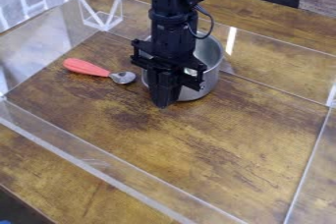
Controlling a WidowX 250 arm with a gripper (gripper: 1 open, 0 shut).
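Note:
My black gripper (163,83) hangs over the front left part of a silver metal pot (199,84), with its fingertips low and close to the pot. The arm hides much of the pot, including what is inside. Whether the fingers hold anything is hard to tell. A spoon with a red-orange handle (88,68) lies on the wooden table (197,159) just left of the pot, its metal head toward the gripper.
Clear plastic panels border the work area on the left, back and right. The front and right of the wooden surface are bare.

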